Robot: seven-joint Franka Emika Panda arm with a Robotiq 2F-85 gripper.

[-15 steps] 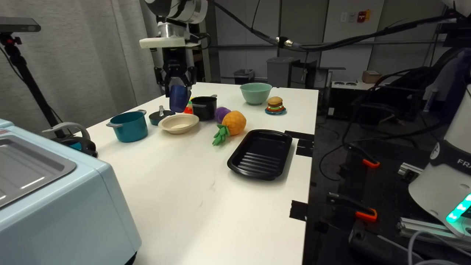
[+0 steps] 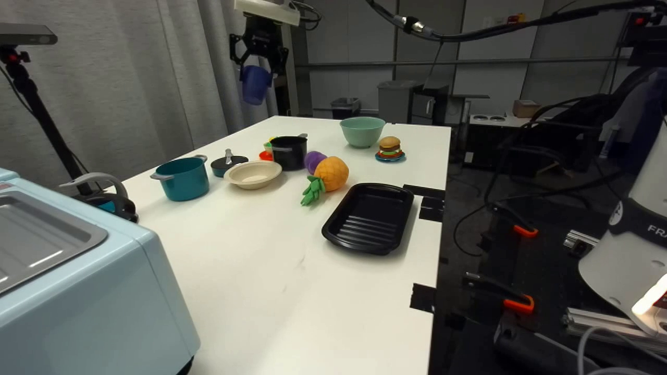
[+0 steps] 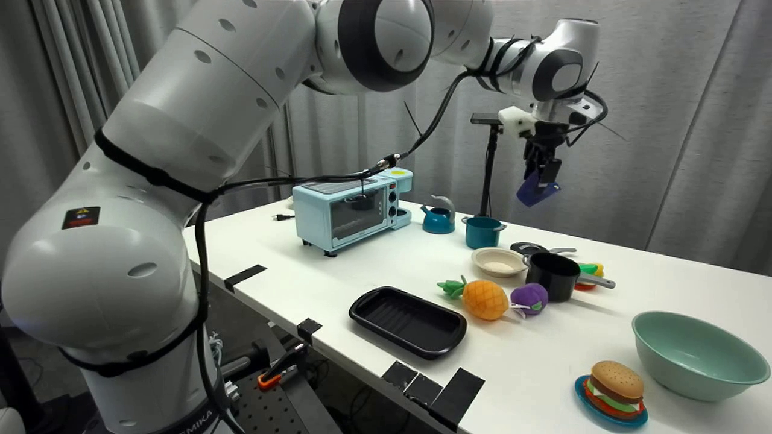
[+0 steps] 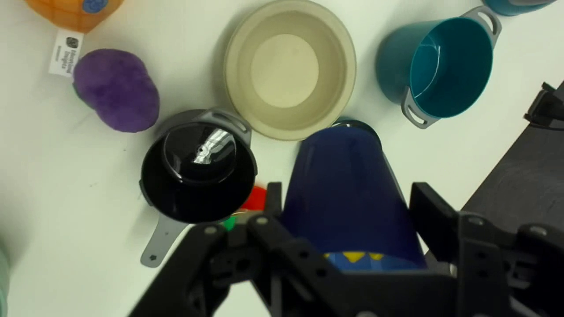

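A dark blue cup [image 2: 256, 85] hangs high above the far side of the table, held by my gripper. The black fingers [image 4: 423, 198] stand on either side of the cup [image 4: 343, 185], and the fingers are shut on it. It tilts in exterior view 2, where the cup [image 3: 537, 189] is seen well clear of the tabletop. Wrist view has it covering most of a dark pan behind it. Below lie a cream bowl [image 4: 285, 71], a black pot [image 4: 198, 166] with something dark and shiny inside, and a teal pot [image 4: 449, 66].
A purple plush [image 3: 530, 297], an orange plush pineapple [image 3: 485, 299] and a black tray [image 3: 405, 322] occupy the middle. A green bowl [image 3: 695, 354] and toy burger [image 3: 615, 390] sit at one end, a light-blue toaster oven [image 3: 318, 213] at the other. Bare tabletop lies between oven and tray.
My gripper has risen with the blue cup, from just above the cookware to much higher, shifting slightly right in exterior view 1. The objects on the table have not moved.
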